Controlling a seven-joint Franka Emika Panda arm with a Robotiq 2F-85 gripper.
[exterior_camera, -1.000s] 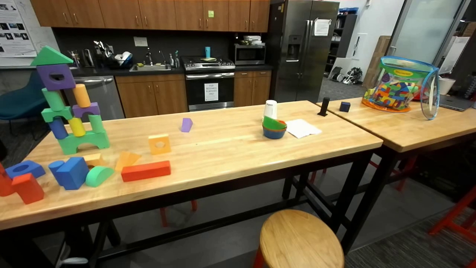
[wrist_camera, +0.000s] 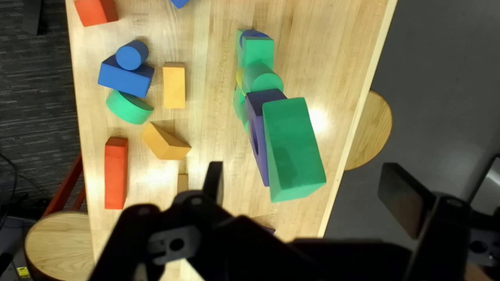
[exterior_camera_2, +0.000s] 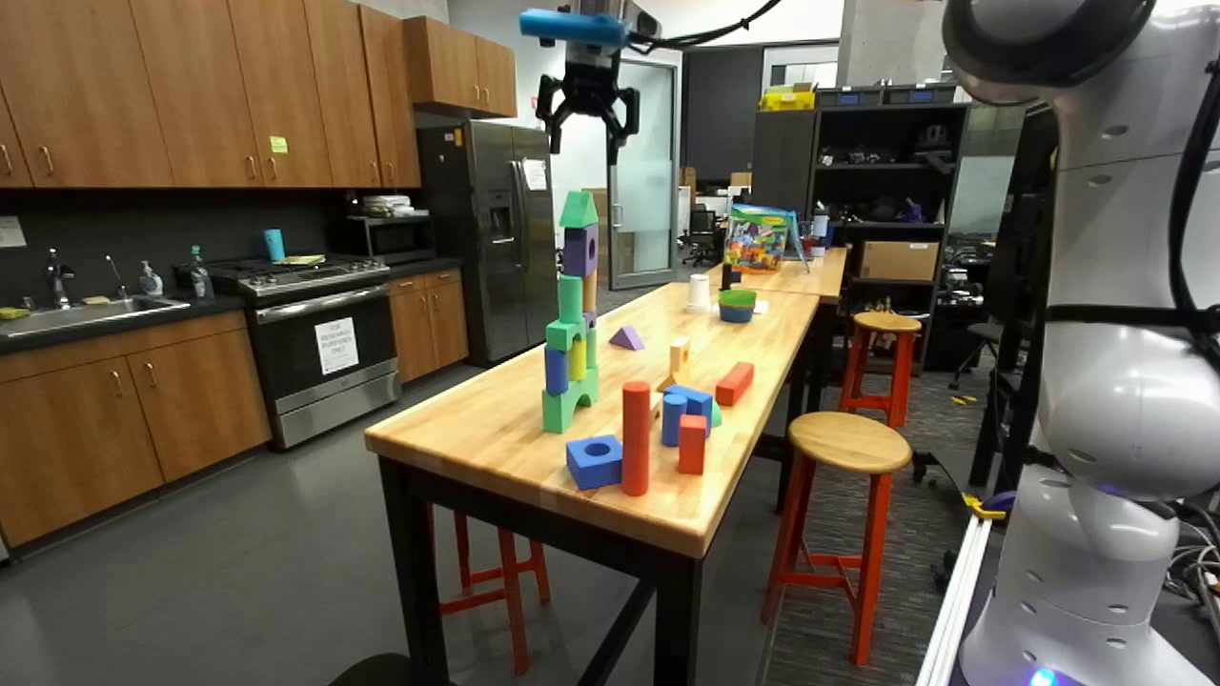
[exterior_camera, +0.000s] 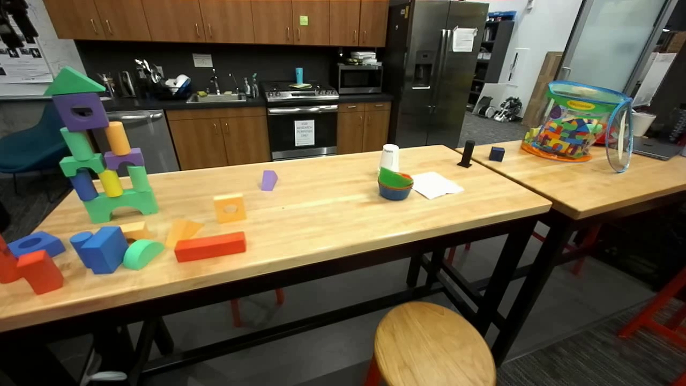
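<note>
Above the block tower, my gripper [exterior_camera_2: 586, 139] hangs open and empty, its fingers pointing down. In the wrist view the two dark fingers [wrist_camera: 214, 180] stand wide apart, with the green triangular block [wrist_camera: 295, 147] partly between and beyond them. That green triangle [exterior_camera: 74, 81] tops the tower, on a purple block with a hole [exterior_camera: 80, 111]. Lower down are green, orange, yellow and blue pieces over a green arch [exterior_camera: 121, 205]. A clear gap separates the fingertips from the tower's top in exterior view 2.
Loose blocks lie near the tower, among them a red bar [exterior_camera: 210, 246], a blue block [exterior_camera: 105, 249] and a tall red cylinder [exterior_camera_2: 636, 439]. Stacked bowls [exterior_camera: 395, 191] and a white cup [exterior_camera: 389, 158] stand farther off. Between them the tabletop is mostly clear.
Part of my gripper now shows in the top left corner of exterior view 1, where it was absent a second ago. The tower and loose blocks stand unchanged.
</note>
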